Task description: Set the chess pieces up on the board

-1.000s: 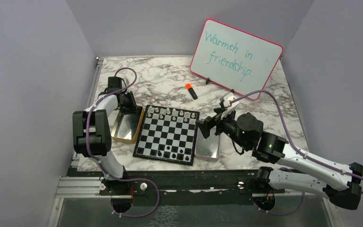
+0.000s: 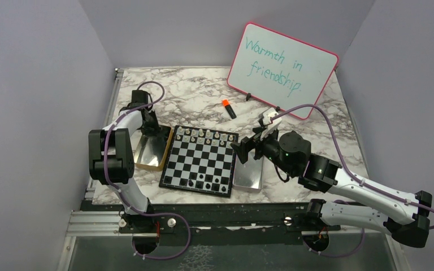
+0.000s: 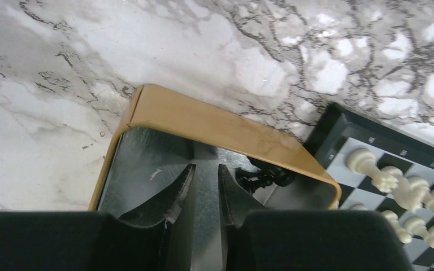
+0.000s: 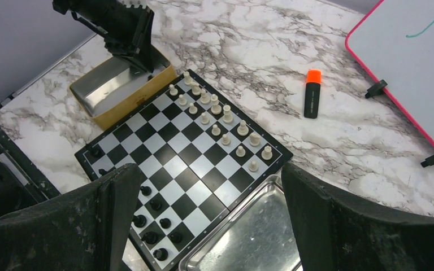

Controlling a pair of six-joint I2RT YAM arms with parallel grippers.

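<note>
My left gripper is over the gold-rimmed tray, part open, and the gap between its fingertips looks empty. Black chess pieces lie in the tray's corner, to the right of those fingers in the left wrist view. The chessboard carries two rows of white pieces along its far side. Several black pieces stand near the opposite edge, partly covered by a finger of my right gripper. That right gripper is wide open and empty, above the board's right side.
A bare silver tray lies against the board's right edge. Behind the board is an orange-capped marker, and a whiteboard leans at the back. Marble tabletop lies free behind the board.
Over the last second my right arm has shifted slightly left in the top view. The left arm has moved only a little above its tray. The board's pieces look unchanged.
</note>
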